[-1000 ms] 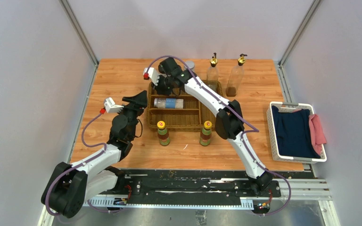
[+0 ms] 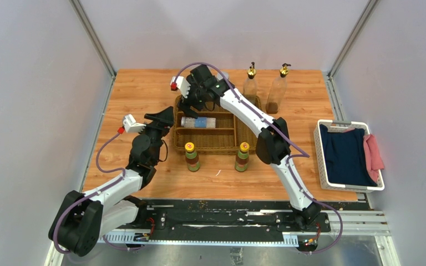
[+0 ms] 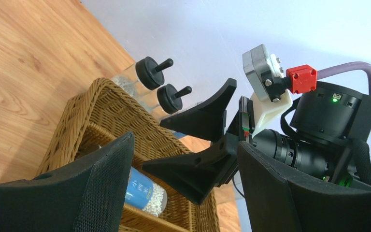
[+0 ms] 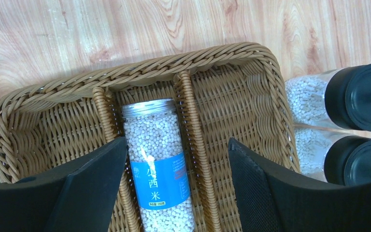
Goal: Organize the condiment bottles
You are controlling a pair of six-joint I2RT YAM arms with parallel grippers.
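Observation:
A wicker organizer (image 2: pixel 211 147) holds a blue-label jar of white pearls (image 4: pixel 158 179) in its middle compartment. My right gripper is open above the organizer with nothing held; two black-lidded jars (image 4: pixel 355 96) stand beside it, mostly hidden by the arm in the top view. My left gripper hangs empty and open at the organizer's left side. Two yellow-capped bottles (image 2: pixel 192 160) stand at its front, and two glass pump bottles (image 2: pixel 276 91) at its back right.
A white basket (image 2: pixel 323 166) with dark and pink cloth lies at the right. The wooden table (image 2: pixel 127 94) is clear at the back left and around the front bottles. Walls bound both sides.
My right arm has risen slightly toward the back over the last second, and its fingers appear more spread now. The left arm and bottles have not visibly moved.

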